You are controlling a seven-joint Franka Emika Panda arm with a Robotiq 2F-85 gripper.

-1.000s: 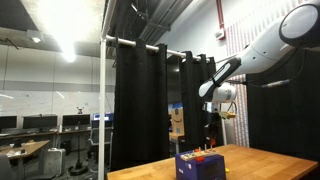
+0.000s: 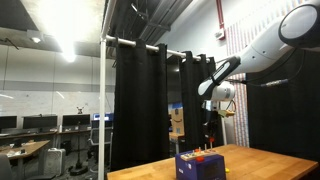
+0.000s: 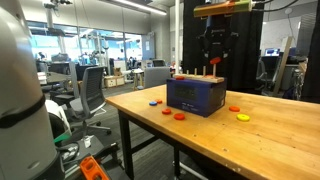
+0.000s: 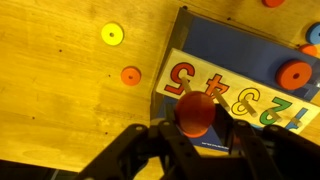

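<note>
In the wrist view, my gripper is shut on a red-orange disc [image 4: 195, 112], which hangs over a wooden number board [image 4: 223, 92]. Painted numerals and upright pegs line the board, and the disc covers part of it. Beneath the board is a dark blue box [image 4: 225, 45], standing on the table. Exterior view 2 shows the gripper [image 3: 213, 61] above the box [image 3: 190, 95] and its pegs. Whether the disc touches a peg cannot be told. Another orange disc [image 4: 294, 74] lies on the box top beside the board.
On the wooden table [image 3: 240, 150], a yellow disc [image 3: 243, 117] and several red discs, one a red disc [image 3: 179, 117] near the front edge, lie around the box. A blue disc [image 3: 153, 103] is to its left. The table's right front is clear.
</note>
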